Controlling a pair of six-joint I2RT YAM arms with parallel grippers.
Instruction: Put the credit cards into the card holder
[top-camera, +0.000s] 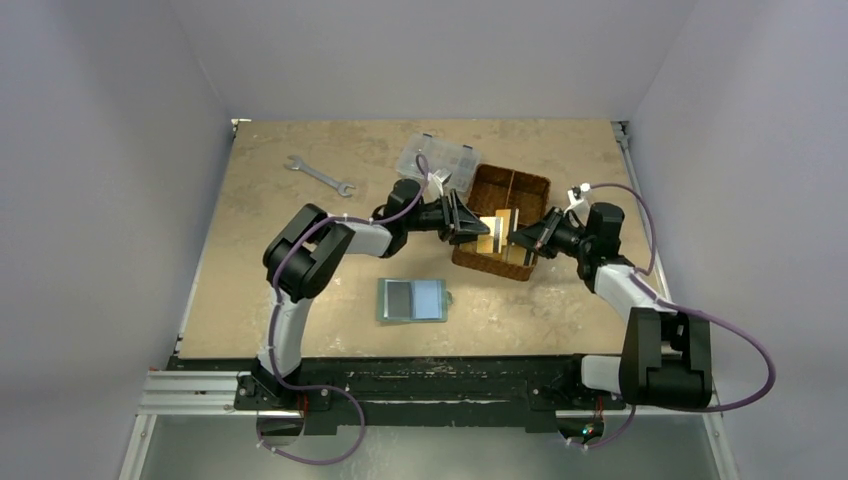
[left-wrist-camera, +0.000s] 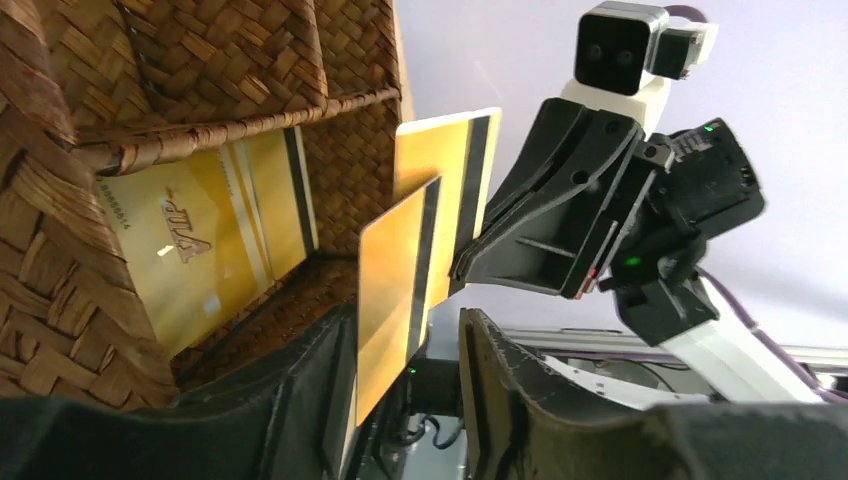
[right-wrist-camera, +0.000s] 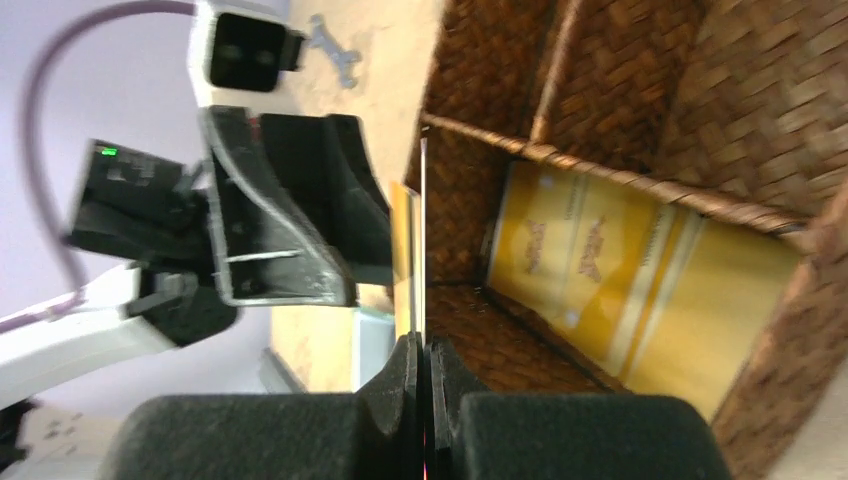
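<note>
My right gripper is shut on a thin yellow card (left-wrist-camera: 462, 170), upright above the woven basket. A second yellow card (left-wrist-camera: 392, 290) overlaps it on the left gripper's side; whether the right fingers pinch both cannot be told. My left gripper stands open, its fingers apart on either side of the second card's lower end, which lies close to one finger. In the top view the left gripper (top-camera: 470, 217) and right gripper (top-camera: 517, 236) face each other over the basket. The blue card holder (top-camera: 412, 300) lies open, flat on the table front.
The divided woven basket (top-camera: 479, 262) sits beneath both grippers, with yellow cards (left-wrist-camera: 180, 230) inside one compartment. A clear plastic box (top-camera: 450, 160) stands behind it, and a wrench (top-camera: 320, 178) lies back left. Table around the holder is free.
</note>
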